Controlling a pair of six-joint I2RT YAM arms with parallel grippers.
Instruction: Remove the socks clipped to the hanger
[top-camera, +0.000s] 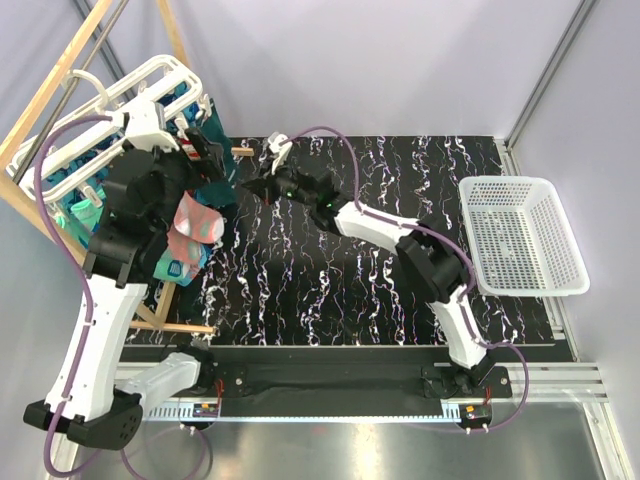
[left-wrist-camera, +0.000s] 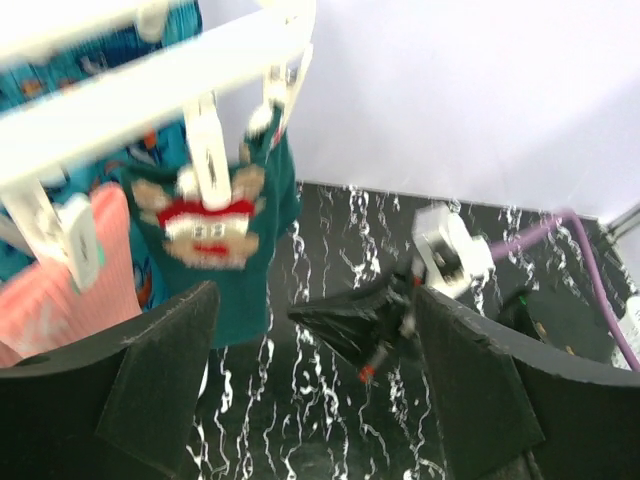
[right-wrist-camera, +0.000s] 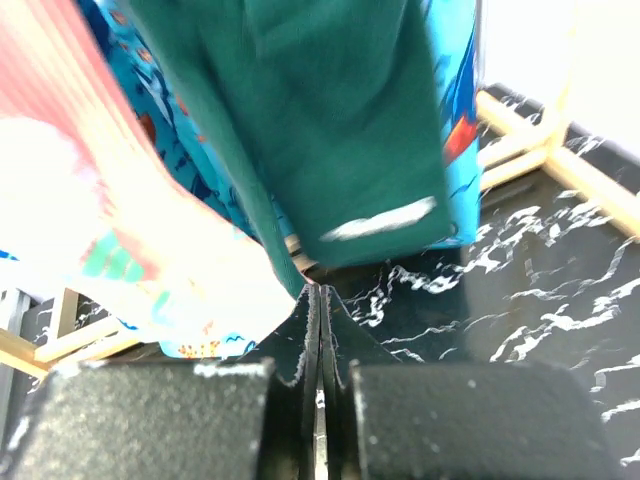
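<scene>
From the white hanger (top-camera: 150, 92) at the left, socks hang by clips. A green sock (left-wrist-camera: 215, 235) with a reindeer face is clipped at its near end, and a second green sock hangs close behind it. Pink socks (left-wrist-camera: 72, 290) hang to its left. In the left wrist view my left gripper stands open just short of the green sock, its fingers apart and empty. My right gripper is shut, its fingertips together with nothing between them. The green sock (right-wrist-camera: 330, 130) hangs free in front of and above those tips.
A wooden frame (top-camera: 40, 90) carries the hanger, its foot bars reaching the dark marbled table (top-camera: 330, 260). An empty white basket (top-camera: 525, 237) stands at the right. Blue patterned cloth (right-wrist-camera: 460, 110) hangs behind the green sock. The middle of the table is clear.
</scene>
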